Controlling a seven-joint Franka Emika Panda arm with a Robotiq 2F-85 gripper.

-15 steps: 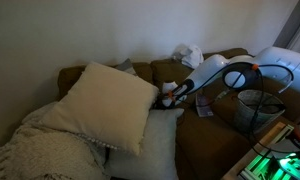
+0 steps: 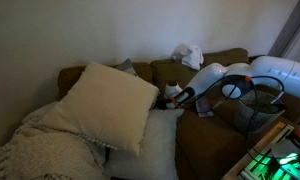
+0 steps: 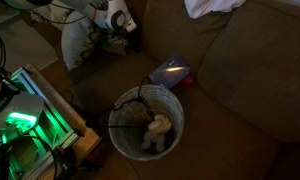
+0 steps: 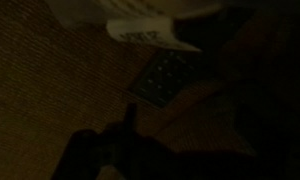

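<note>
My gripper [image 2: 166, 103] is low over the sofa, close beside the stacked cushions. In exterior view 2 the arm's white wrist [image 3: 116, 17] is at the top left, with the dark gripper beneath it largely lost in shadow. Its fingers stand open by what little shows. The wrist view is very dark: a small black object with rows of pale dots like buttons [image 4: 162, 78], perhaps a remote, lies on brown fabric. Above it a pale tag with lettering [image 4: 150, 33] partly overlaps the view. Nothing held can be made out.
A pale wire basket [image 3: 116, 133] with a soft toy [image 3: 156, 131] inside stands on the sofa. Behind it lies a bluish flat item [image 3: 171, 70]. A big cream cushion [image 2: 105, 103] crowds the gripper's left; a white cloth [image 2: 192, 56] hangs over the backrest.
The arm's wrist has shifted slightly to the right and down beside the cushions. Cushions, basket and cloth look unmoved.
</note>
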